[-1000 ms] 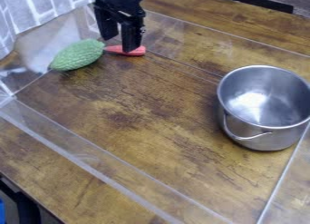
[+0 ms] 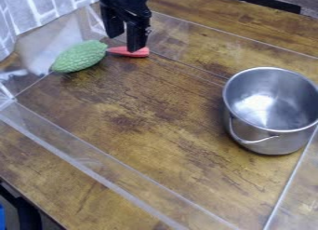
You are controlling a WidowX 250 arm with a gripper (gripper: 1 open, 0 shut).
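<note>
The black gripper (image 2: 125, 27) hangs at the top of the camera view, above a small red object (image 2: 130, 51) lying on the table. Its fingers are open, with a gap between them. A green, textured oblong object (image 2: 78, 57) lies just left of the red one, below and left of the gripper. A steel pot (image 2: 270, 108) with a wire handle stands at the right.
The middle and front of the wooden table (image 2: 137, 145) are clear. Clear strips border the work area along the left, front and right. Crumpled pale material lines the top left corner, and a dark edge runs at the top right.
The gripper has shifted very slightly over this second, staying above the red object. The objects on the table have not visibly moved.
</note>
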